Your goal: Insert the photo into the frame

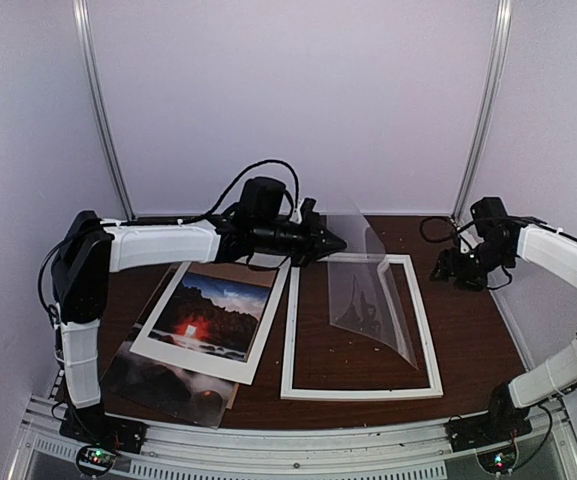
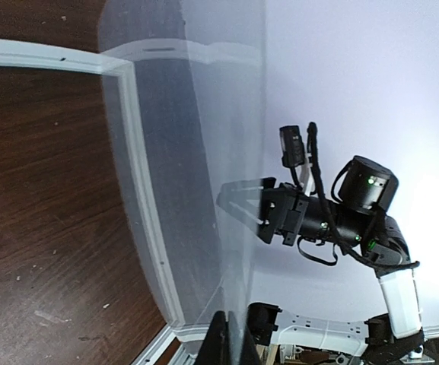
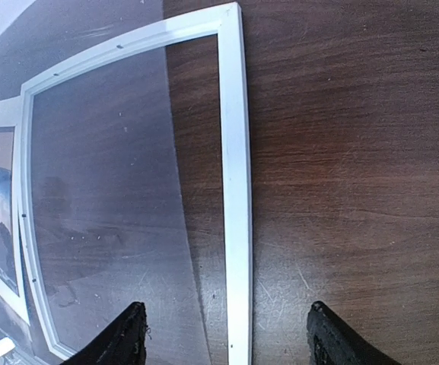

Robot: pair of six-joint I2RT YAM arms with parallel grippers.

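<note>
The white frame (image 1: 424,330) lies on the table's middle right. Above it a clear sheet (image 1: 368,300) hangs from my left gripper (image 1: 333,243), which is shut on the sheet's edge, as the left wrist view (image 2: 230,334) also shows. The photo with white border (image 1: 208,310) lies left of the frame, over a darker print (image 1: 168,395). My right gripper (image 1: 444,268) is up beside the frame's right side, nothing between its parted fingers, seen at the bottom of the right wrist view (image 3: 227,334).
Bare wood (image 1: 478,350) is free right of the frame. Pale walls close the back and sides; a metal rail runs along the front edge.
</note>
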